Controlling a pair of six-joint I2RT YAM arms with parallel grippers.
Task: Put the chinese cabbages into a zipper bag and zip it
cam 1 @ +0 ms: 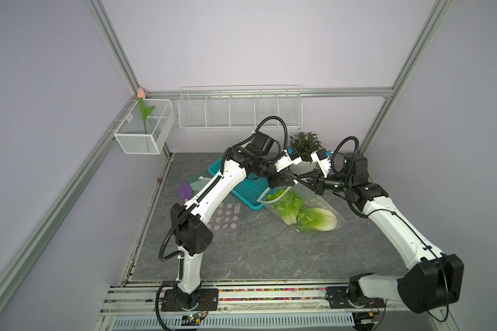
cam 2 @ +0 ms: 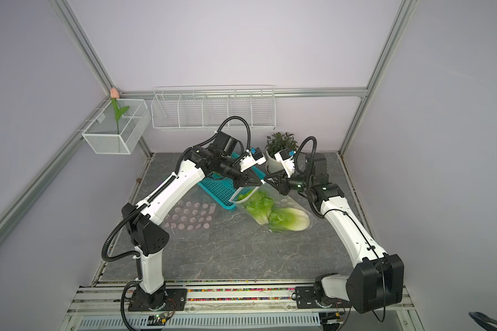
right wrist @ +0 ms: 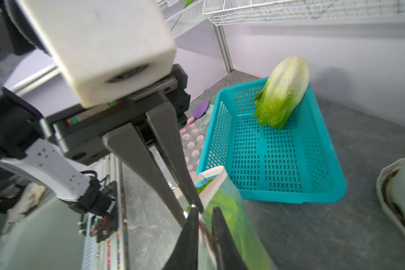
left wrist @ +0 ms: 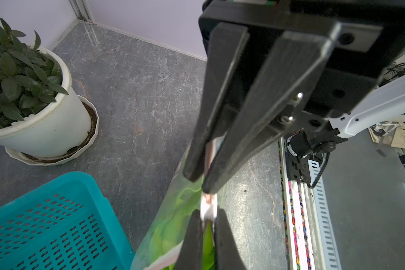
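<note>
A clear zipper bag (cam 1: 301,209) with Chinese cabbages inside hangs between my grippers at the centre right. My left gripper is shut on the bag's top rim. My right gripper is at that same rim beside it, its fingers part open around the zipper strip; whether they touch it I cannot tell. Another cabbage (right wrist: 281,90) sits in the turquoise basket (right wrist: 319,180) in the right wrist view.
A potted plant (left wrist: 40,117) stands at the back right behind the bag. A dotted mat (cam 2: 187,218) lies left of the basket. Wire racks (cam 1: 240,110) hang on the back wall. The front middle of the counter is clear.
</note>
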